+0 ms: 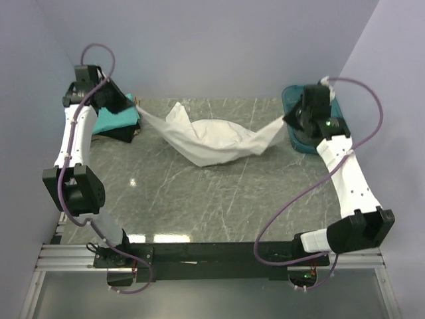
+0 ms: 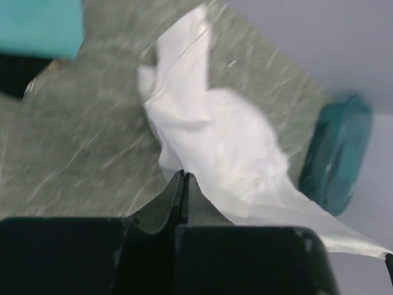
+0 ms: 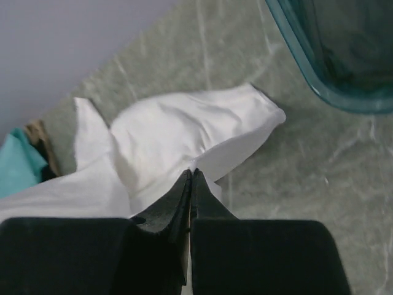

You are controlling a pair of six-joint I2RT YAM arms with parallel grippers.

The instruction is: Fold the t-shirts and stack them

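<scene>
A white t-shirt [image 1: 216, 136] is stretched between my two grippers, its near edge lifted off the table and its far part still lying on the surface. At the upper left, my left gripper [image 1: 135, 104] is shut on one corner of it. My right gripper [image 1: 285, 119] is shut on the opposite corner, beside the teal bin. In the left wrist view the cloth [image 2: 215, 141] runs away from the closed fingertips toward the right. The right wrist view has the shirt [image 3: 178, 123] meeting the tips, with one side raised.
A teal folded cloth [image 1: 118, 119] lies on a dark item at the back left, partly under my left arm. The teal bin [image 1: 289, 100] stands at the back right, partly covered by my right arm. The front of the grey table [image 1: 206, 206] is clear.
</scene>
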